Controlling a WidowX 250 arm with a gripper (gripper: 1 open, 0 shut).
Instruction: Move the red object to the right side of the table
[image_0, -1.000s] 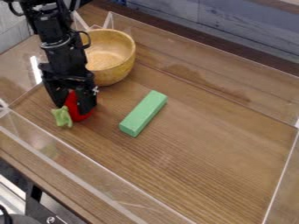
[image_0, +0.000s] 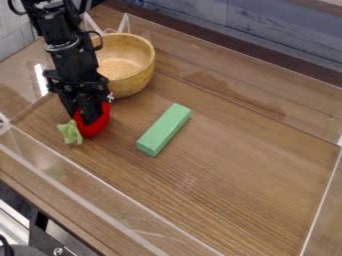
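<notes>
The red object (image_0: 94, 125), with a pale green end (image_0: 71, 132), lies on the left part of the wooden table. Directly over it is my black gripper (image_0: 90, 112), pointing down with its fingers against or around the red body. The upper part of the object is hidden behind the fingers. Whether they are closed firmly on it cannot be made out at this size.
A yellow-beige bowl (image_0: 130, 62) stands close behind and right of the gripper. Right of the red object lies a green block (image_0: 164, 130), set diagonally. The table's right half (image_0: 254, 140) is bare wood.
The gripper's fingers have shifted slightly over the red object, and more red shows below them. The object has stayed in nearly the same place; bowl and green block are unmoved.
</notes>
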